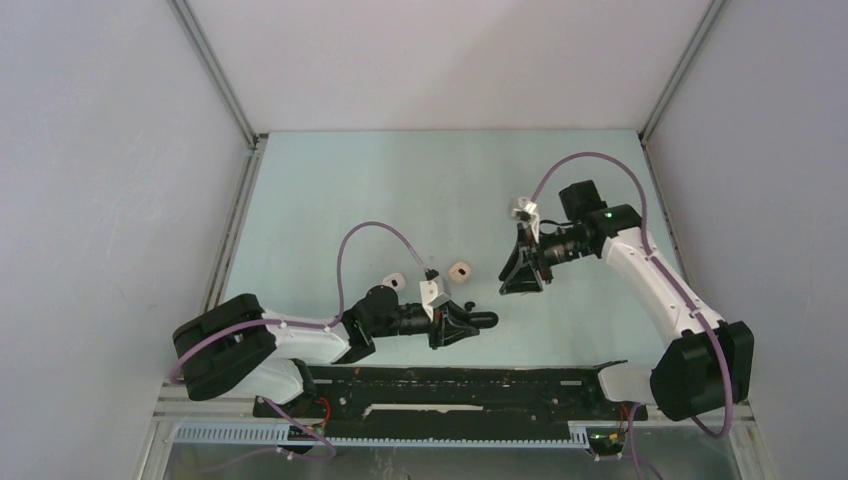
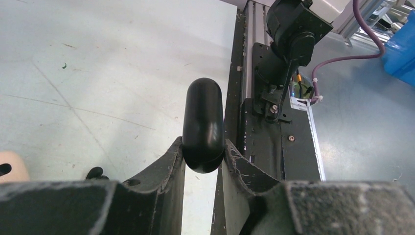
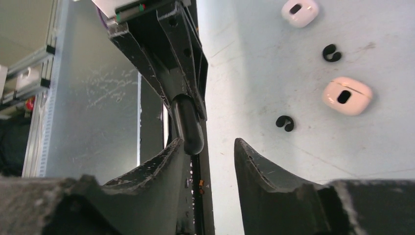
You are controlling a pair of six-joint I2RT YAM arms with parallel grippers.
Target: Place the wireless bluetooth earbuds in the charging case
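A black pill-shaped charging case [image 2: 204, 117], its lid down as far as shows, is gripped by my left gripper, which is shut on its lower end. In the right wrist view the same case [image 3: 188, 125] juts from the left fingers. My right gripper is part open with nothing between its fingers; in the top view it stands apart from the case, up and to the right. Two small black curved pieces, likely earbuds, lie on the table: one earbud [image 3: 285, 123] below the pink case, another earbud [image 3: 332, 53] above it.
A pink case [image 3: 347, 96] and a whiter case [image 3: 300, 12], each with a dark oval mark, rest on the table near the black pieces. The far part of the light table [image 1: 370, 180] is clear. A dark rail [image 1: 450, 390] runs along the front edge.
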